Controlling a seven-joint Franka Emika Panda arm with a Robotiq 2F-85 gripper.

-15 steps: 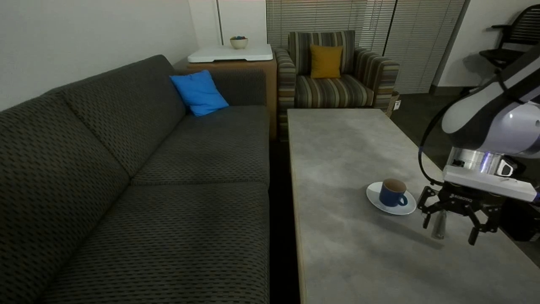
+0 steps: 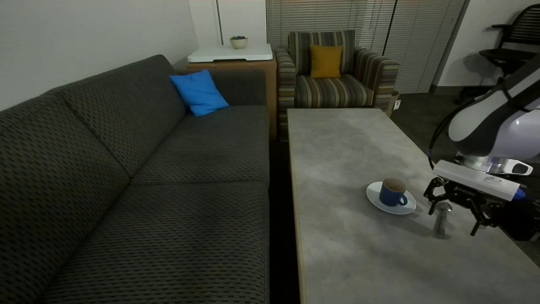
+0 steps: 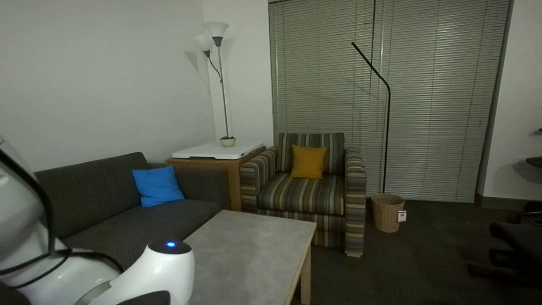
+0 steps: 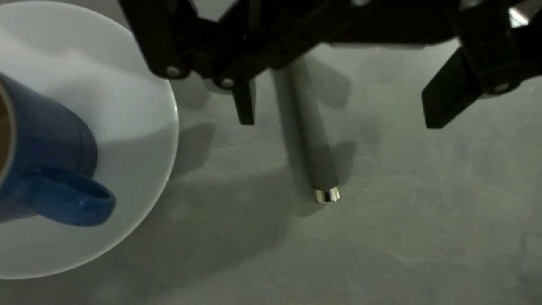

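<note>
A grey cylindrical tool [image 4: 316, 147] with a shiny metal tip lies on the table; its other end passes behind my gripper's linkage in the wrist view. In exterior view 1 the same tool [image 2: 440, 224] shows a rounded metal head at its far end. My gripper stands open above it, one finger to each side, with nothing held. From outside, the gripper [image 2: 453, 223] is seen close over the table. Left of the tool, a blue mug [image 2: 392, 192] with brown contents or interior sits upright on a white saucer [image 2: 373, 197].
The grey table [image 2: 334, 152] is bare toward its far end and along the sofa side. A dark sofa [image 2: 217, 218] runs along the left. Beyond the table stands a striped armchair [image 2: 329, 90]. The saucer's rim is close to my left finger.
The gripper has shifted slightly back and tilted, so the tool's rounded head now shows in exterior view 1. Tool, mug and saucer have stayed in place.
</note>
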